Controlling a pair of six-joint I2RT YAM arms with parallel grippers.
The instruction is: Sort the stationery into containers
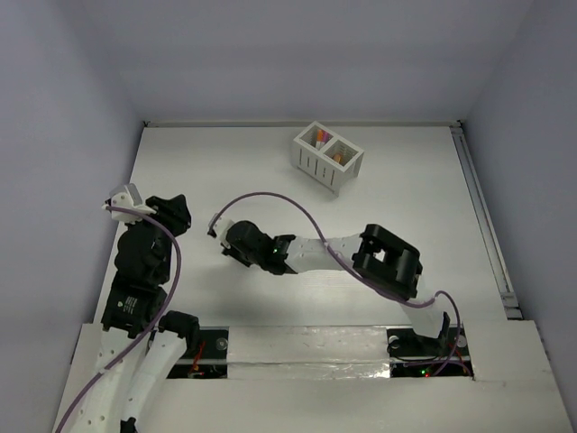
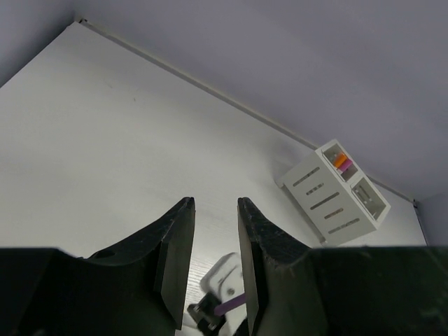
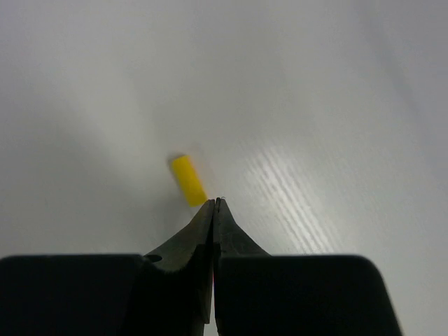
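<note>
The marker's yellow cap (image 3: pixel 189 180) lies against the white table in the right wrist view, just ahead and left of the fingertips. Its body is hidden behind the fingers. My right gripper has its tips pressed together, with nothing between them and the cap outside them. In the left wrist view, my left gripper stands open and empty, raised over the table's left side. A white two-compartment container (image 1: pixel 315 164) stands at the back; an orange and a purple item (image 2: pixel 343 163) are in one compartment, and something orange (image 1: pixel 338 158) is in the other.
Bare white tabletop (image 1: pixel 406 189) spreads around the container and right arm. Grey walls enclose the back and sides. A purple cable (image 1: pixel 288 197) loops above the right arm, another along the left arm.
</note>
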